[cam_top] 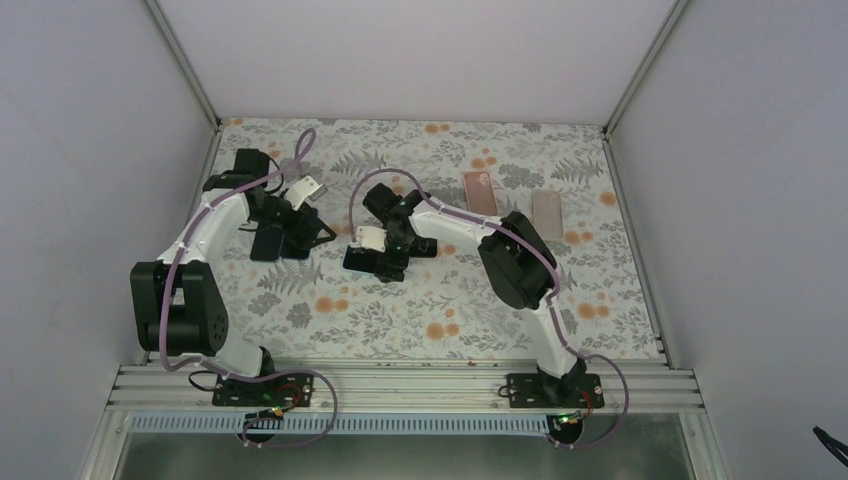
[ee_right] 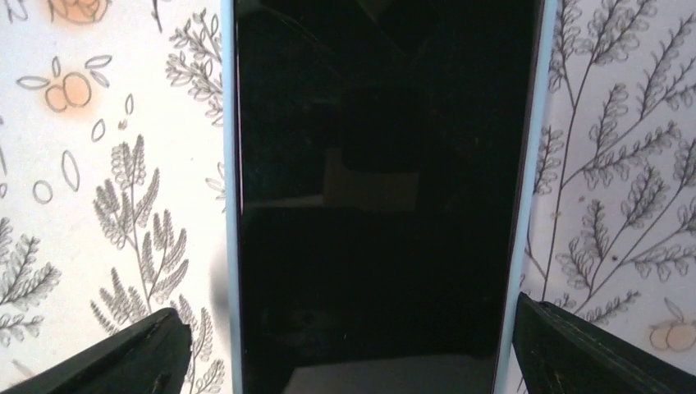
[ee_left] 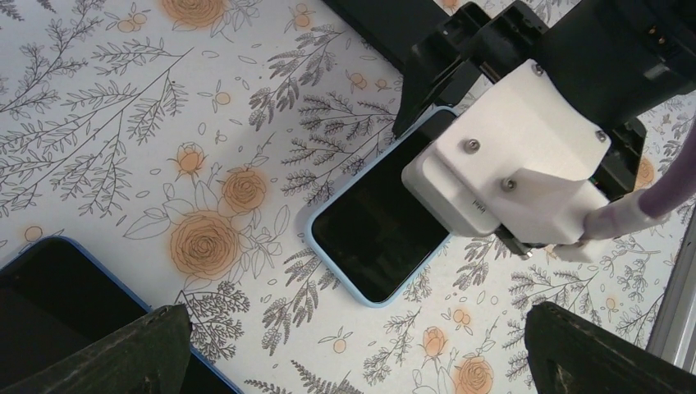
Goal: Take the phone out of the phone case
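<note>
A black phone in a light blue case (ee_right: 377,205) lies flat on the floral mat; my right gripper stands open over it, its right finger at the case's right edge. In the left wrist view the same phone (ee_left: 361,238) is partly hidden behind the right gripper's housing. My left gripper is open, with another phone in a darker blue case (ee_left: 57,304) below its left finger. In the top view, that gripper is above the phones at the left side.
A black phone (ee_left: 369,25) lies to the right of the light blue one. A pink case (cam_top: 480,192) and a clear case (cam_top: 547,215) lie at the back right. The front middle of the mat (cam_top: 400,330) is clear.
</note>
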